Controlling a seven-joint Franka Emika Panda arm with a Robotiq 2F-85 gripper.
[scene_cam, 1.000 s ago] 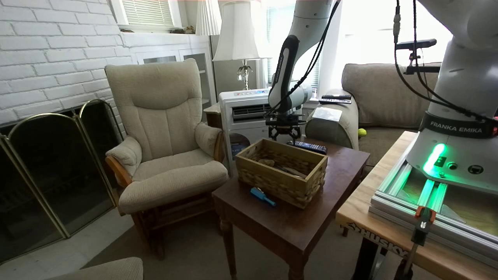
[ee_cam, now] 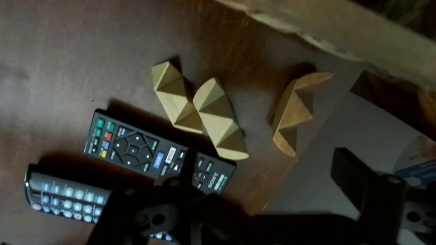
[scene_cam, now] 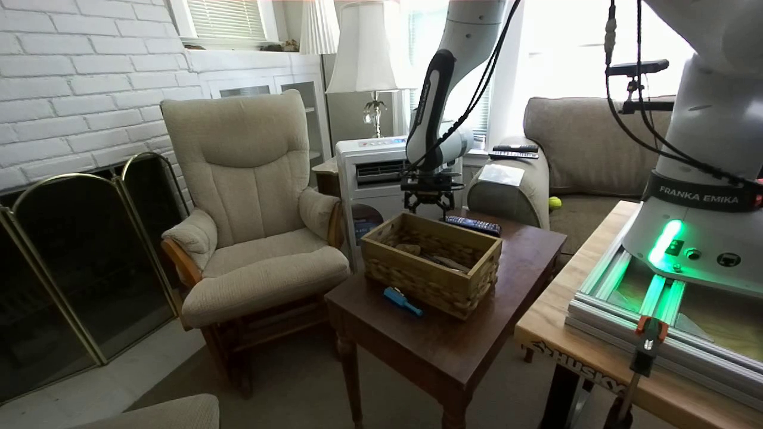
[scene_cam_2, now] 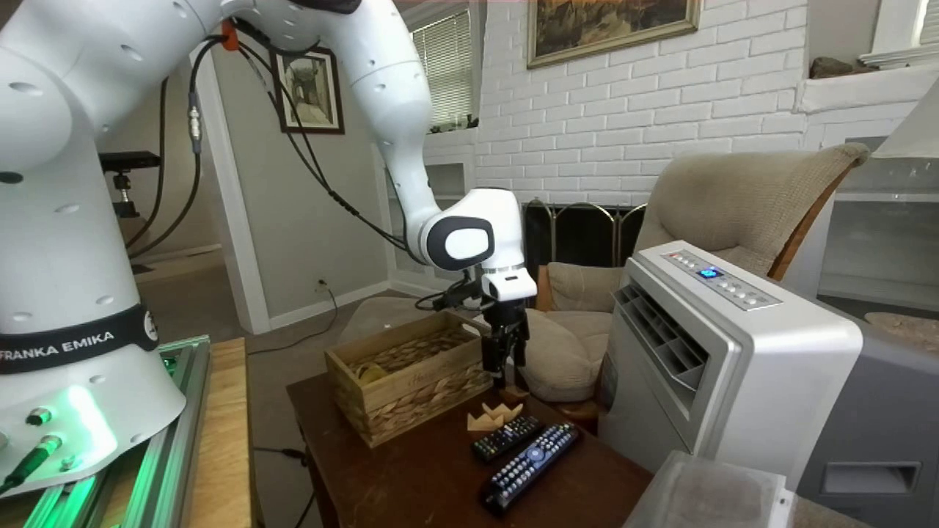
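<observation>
My gripper stands open above the table's edge, its two fingers wide apart with nothing between them. Below it in the wrist view lie three zigzag-cut wooden pieces: two pale ones, touch each other, while a browner piece sits apart near the edge. A woven basket with a wooden rim is beside the gripper in exterior view 2. Some items, hard to make out, lie in the basket. In exterior view 1, the basket hides the wooden pieces.
A black Sony remote lies close to the pale pieces, with a larger remote alongside. A blue-handled object rests on the table in front of the basket. A white appliance stands just beyond the table edge.
In exterior view 1 the arm and gripper have shifted slightly left. The basket, remotes and blue-handled object have stayed where they were.
</observation>
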